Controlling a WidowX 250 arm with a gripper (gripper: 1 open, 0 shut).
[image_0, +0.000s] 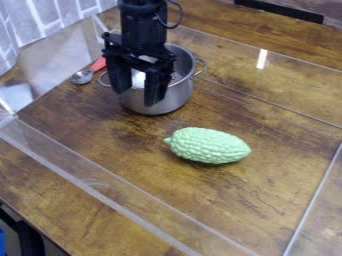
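Note:
My black gripper (134, 78) is lowered at the near-left side of a steel pot (166, 98), its body covering much of the pot's top. Something light shows between the dark fingers, too small to make out, and whether they are open or shut is unclear. A pale green bumpy object, like a bitter melon (207, 145), lies on the wooden surface in front and to the right of the pot.
A metal spoon (82, 77) with a red handle lies left of the pot. Clear plastic walls edge the wooden surface (120, 190). The front and right of it are mostly free.

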